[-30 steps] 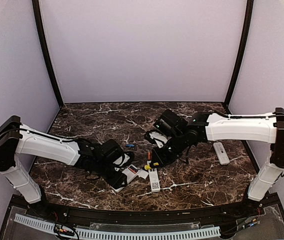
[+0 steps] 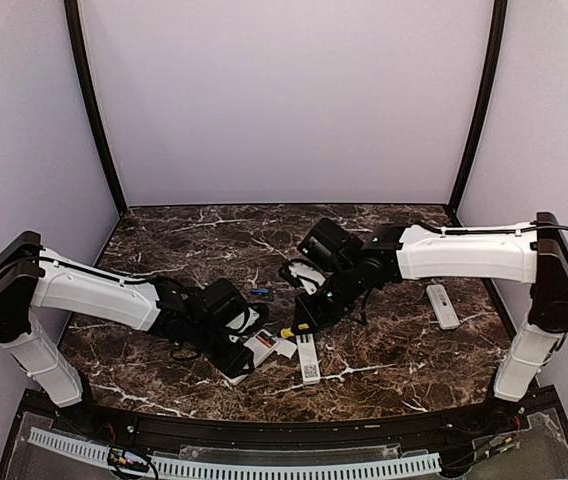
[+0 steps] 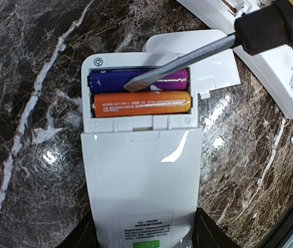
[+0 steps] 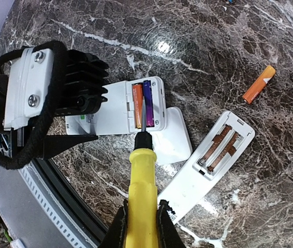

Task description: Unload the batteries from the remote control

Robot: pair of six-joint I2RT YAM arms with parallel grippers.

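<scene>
My left gripper is shut on a white remote control (image 3: 141, 170), which lies back up with its battery bay uncovered. Inside the bay sit a purple battery (image 3: 172, 81) and an orange battery (image 3: 141, 103), side by side. My right gripper is shut on the yellow handle of a screwdriver (image 4: 143, 181). The screwdriver's flat metal tip reaches over the bay and appears at the purple battery, close to the orange one; contact is hard to tell. A loose white battery cover (image 3: 216, 64) lies beside the remote's bay end.
A second white remote (image 4: 182, 188) lies close by, its battery bay empty. Loose on the marble table are an orange battery (image 4: 259, 84) and a blue battery (image 2: 259, 291). Another white remote (image 2: 442, 306) rests at the far right. The table's back is clear.
My right gripper has shifted left with the screwdriver, bringing the tool toward the held remote. The left arm and the remote have stayed put.
</scene>
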